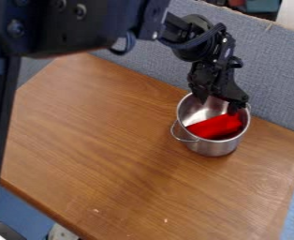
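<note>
A steel pot [198, 147] with a wire handle stands on the right part of the wooden table. A red object [216, 126] lies inside it. My black gripper [220, 95] points down over the back of the pot, above and behind the red object, with its tips at about rim height. The dark fingertips overlap, so whether they are apart is hard to see; no object shows lifted in them.
The wooden table [99, 141] is clear to the left and front of the pot. A grey padded wall [272, 84] runs close behind the pot. A light blue strip [291, 211] lies at the right edge.
</note>
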